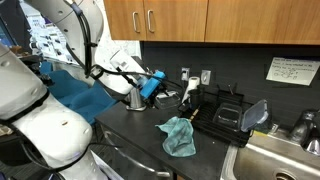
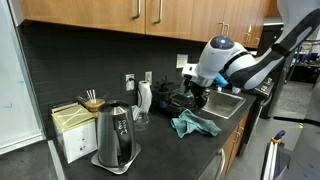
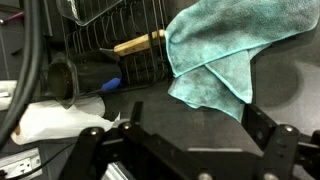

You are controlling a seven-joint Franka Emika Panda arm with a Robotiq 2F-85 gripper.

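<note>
A teal cloth (image 1: 178,137) lies crumpled on the dark countertop, in front of the dish rack. In the wrist view the cloth (image 3: 215,50) spreads across the upper middle and right, with one corner trailing down toward the fingers. My gripper is open, its two dark fingers wide apart with only bare counter and the cloth's lower corner in view between them. Exterior view 2 has the cloth (image 2: 195,123) on the counter below the arm, with the gripper above the surface.
A black dish rack (image 1: 222,115) stands behind the cloth, and a sink (image 1: 265,163) lies to its right. A wooden-handled utensil (image 3: 138,43) is in the rack. At the left in exterior view 2 stand a kettle (image 2: 116,133) and a utensil holder (image 2: 76,135). Bare counter surrounds the cloth's front.
</note>
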